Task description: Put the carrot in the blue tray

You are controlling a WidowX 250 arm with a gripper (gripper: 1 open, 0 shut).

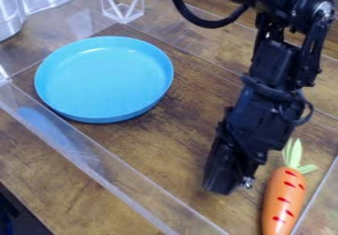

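Note:
An orange carrot (283, 199) with pale green leaves lies on the wooden surface near the lower right, along the clear wall. The round blue tray (106, 112) sits empty at the upper left. My black gripper (227, 187) points down just left of the carrot, apart from it. From this side the fingers overlap, so the gap between them is hidden. Nothing shows held at the tips.
Clear plastic walls run along the left front (79, 155) and the right side of the wooden surface. A clear stand-like piece (123, 4) is at the back. Bare wood lies between tray and gripper.

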